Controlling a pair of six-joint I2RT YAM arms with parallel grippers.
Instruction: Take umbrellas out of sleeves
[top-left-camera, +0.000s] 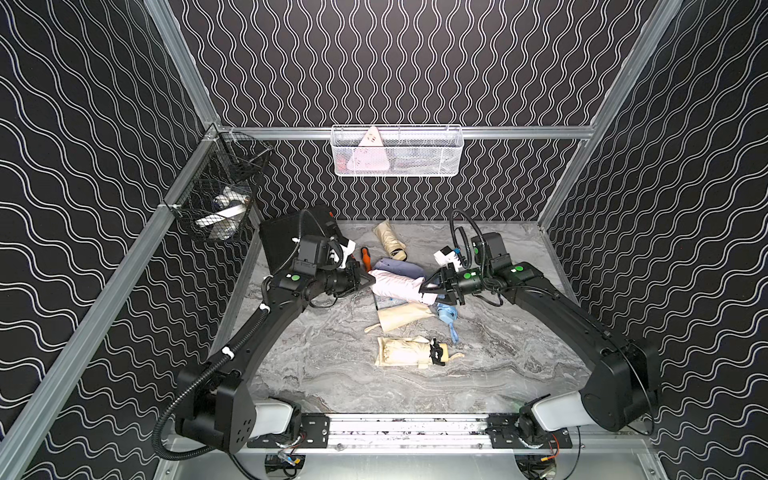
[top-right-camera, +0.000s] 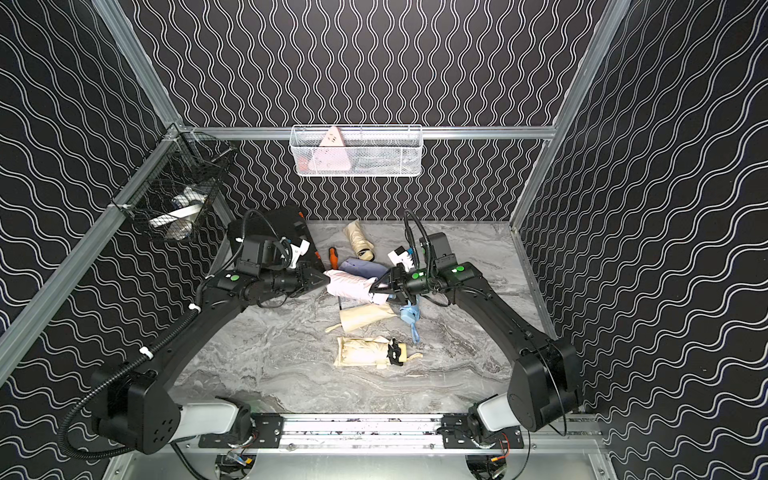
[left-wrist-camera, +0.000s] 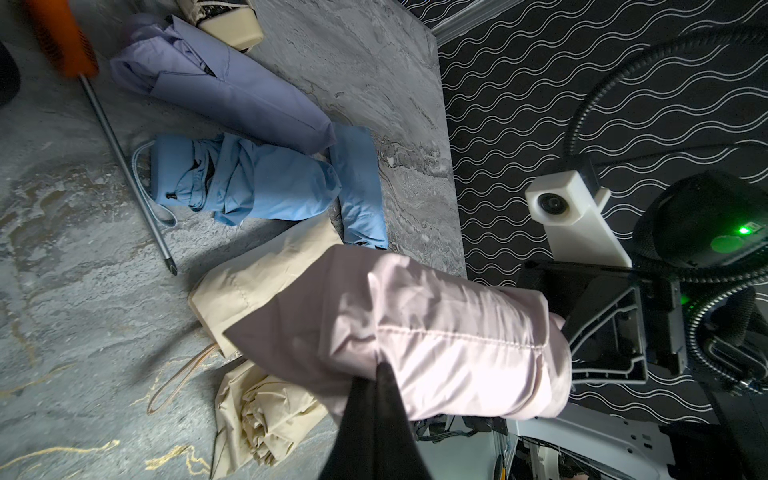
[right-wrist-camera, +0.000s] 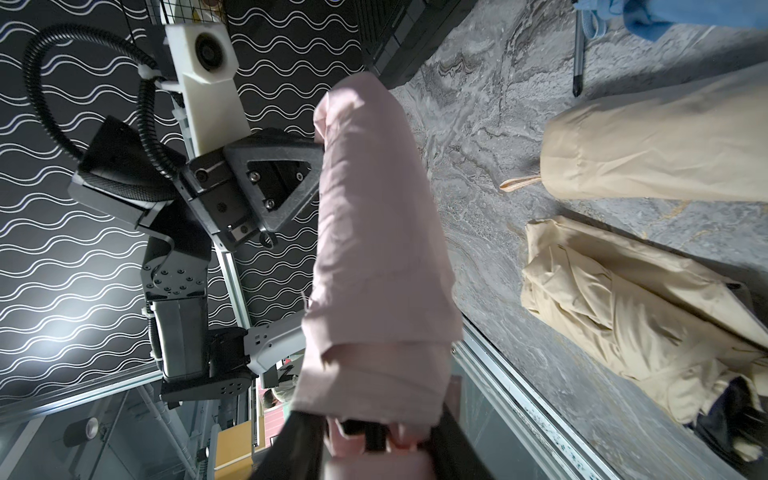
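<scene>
A pink sleeved umbrella (top-left-camera: 400, 284) is held horizontally above the table between my grippers. My right gripper (top-left-camera: 436, 289) is shut on its right end; in the right wrist view, loose pink fabric (right-wrist-camera: 376, 240) runs away from those fingers. My left gripper (top-left-camera: 366, 278) is shut at the left end, its fingertips against or in the sleeve's pointed fabric tip (left-wrist-camera: 304, 320); whether it pinches cloth is unclear. Cream umbrellas or sleeves (top-right-camera: 364, 348), blue items (left-wrist-camera: 240, 180) and a lavender umbrella (left-wrist-camera: 224, 88) lie on the table.
An orange screwdriver (left-wrist-camera: 64, 40) lies to the left of the lavender umbrella. A black case (top-left-camera: 280, 232) stands at back left, a white mesh basket (top-left-camera: 416, 156) hangs on the back wall, and a black wire basket (top-left-camera: 200, 208) on the left. The right back table area is clear.
</scene>
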